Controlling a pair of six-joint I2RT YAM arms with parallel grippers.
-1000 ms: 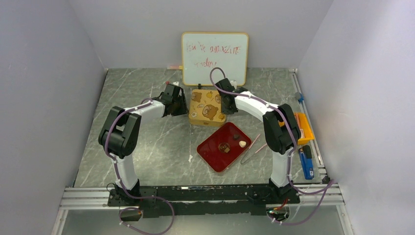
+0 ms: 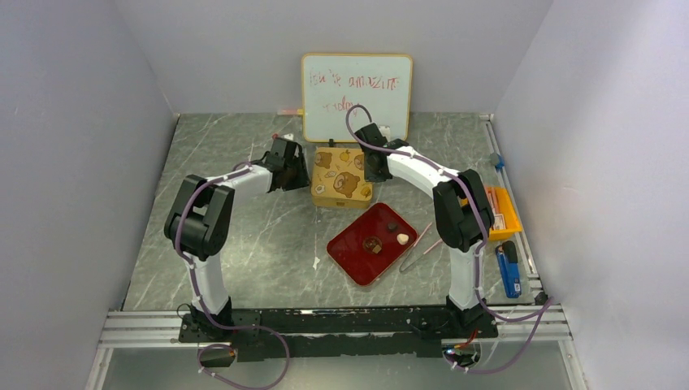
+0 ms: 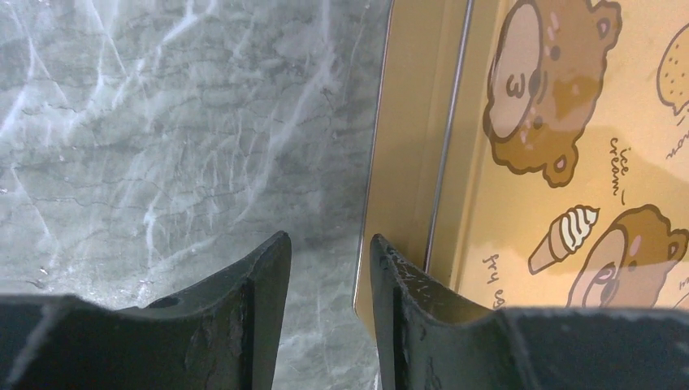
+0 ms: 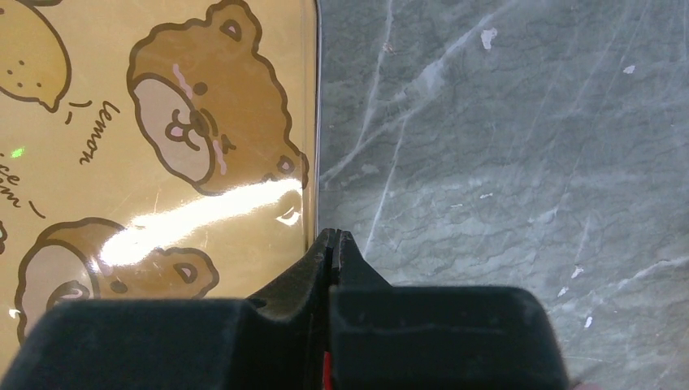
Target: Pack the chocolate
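A yellow box (image 2: 341, 175) printed with bears sits at mid-table, its lid on top. My left gripper (image 2: 301, 180) is at its left side; in the left wrist view, its fingertips (image 3: 331, 244) stand apart with table visible between them, one against the box's side. Whether they hold anything lower down is unclear. My right gripper is shut at the box's right edge, nothing visible between its fingertips. A red tray (image 2: 349, 260) in front holds small dark and pale pieces, possibly chocolates, and a small round dish.
A whiteboard (image 2: 357, 89) stands behind the box. Tongs (image 2: 416, 258) lie right of the tray; a yellow bin (image 2: 504, 211) and a blue tool (image 2: 509, 276) are at the right edge. The left front of the table is clear.
The box has shifted slightly left, and my right gripper has moved slightly left and toward the back with it. The left arm is nearly still.
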